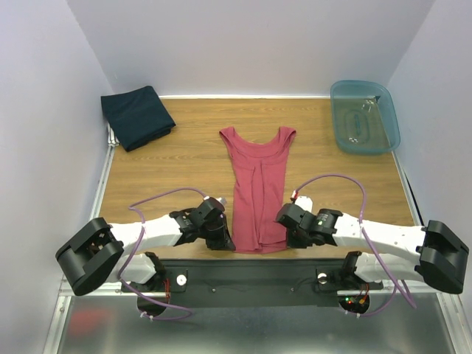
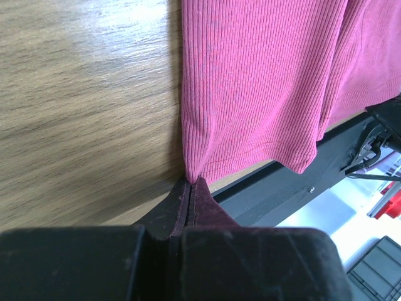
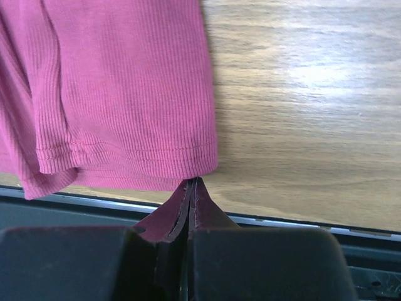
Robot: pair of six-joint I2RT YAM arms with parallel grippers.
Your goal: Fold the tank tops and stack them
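Observation:
A pink ribbed tank top [image 1: 257, 190] lies lengthwise on the wooden table, neckline toward the back. Its side panels are folded inward, and its hem is at the front edge. My left gripper is shut at the hem's left corner, with the fabric edge at its fingertips; whether cloth is pinched between them is unclear. My right gripper is shut at the hem's right part, its tips touching the cloth edge, with nothing visible between them.
A folded dark cloth [image 1: 136, 116] rests at the back left. A teal plastic bin [image 1: 365, 118] stands at the back right. The wooden table [image 1: 184, 133] is clear around the tank top.

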